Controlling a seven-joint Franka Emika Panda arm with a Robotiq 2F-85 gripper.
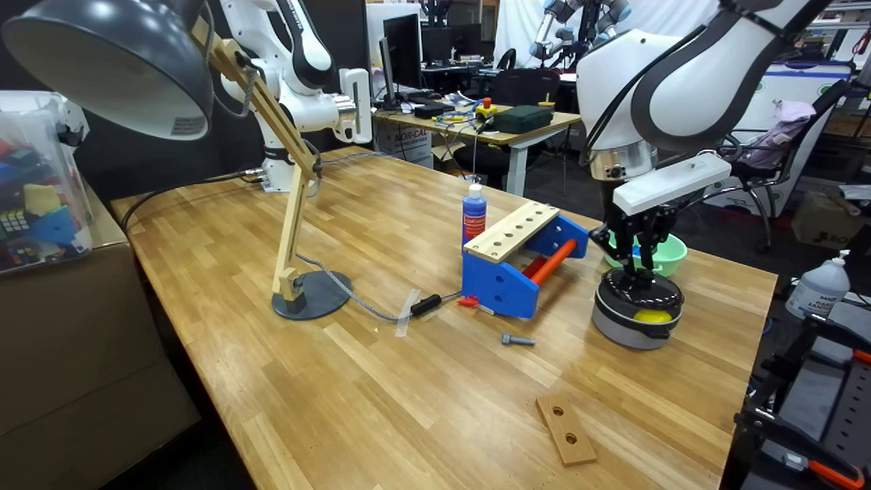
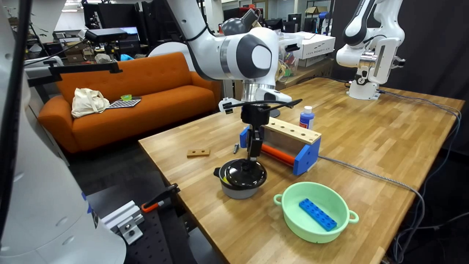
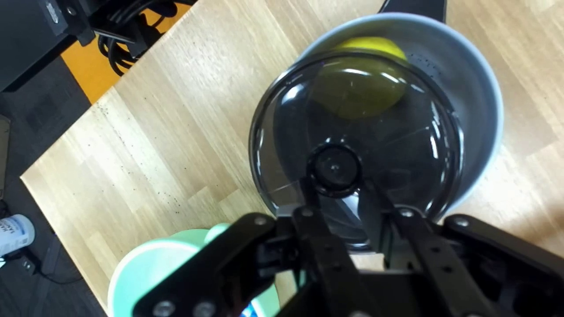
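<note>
A grey pot (image 3: 484,100) with black handles stands on the table, a yellow object (image 3: 372,45) inside it. The dark glass lid (image 3: 412,148) rests off-centre on the pot, leaving a crescent of the inside uncovered. My gripper is directly above the lid, pointing down, its fingers (image 3: 376,214) parted on either side of the round black knob (image 3: 334,168). A gap shows between the fingers in the wrist view; whether either one touches the knob is unclear. In exterior view 2 the lid (image 2: 248,174) covers the pot's right side.
Close to the pot is a green bowl (image 2: 290,220) holding a blue brick (image 2: 317,214). A blue and wooden toy bench (image 1: 498,282) stands nearby, with a bolt (image 1: 518,339) and a drilled wooden strip (image 1: 567,431) on the table. The table's edge runs close by.
</note>
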